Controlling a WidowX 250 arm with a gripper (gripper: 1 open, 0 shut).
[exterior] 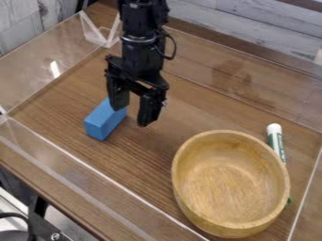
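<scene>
My black gripper [134,102] hangs from the top centre over the wooden table, open, with its fingers just right of and above a blue block [105,120]. The block lies on the table at the left. Whether a finger touches the block cannot be told.
A large tan bowl [228,184] fills the lower right. A thin white-and-green stick [276,141] lies beyond it at the right edge. The back and centre of the table are clear. Black cables show at the bottom left corner.
</scene>
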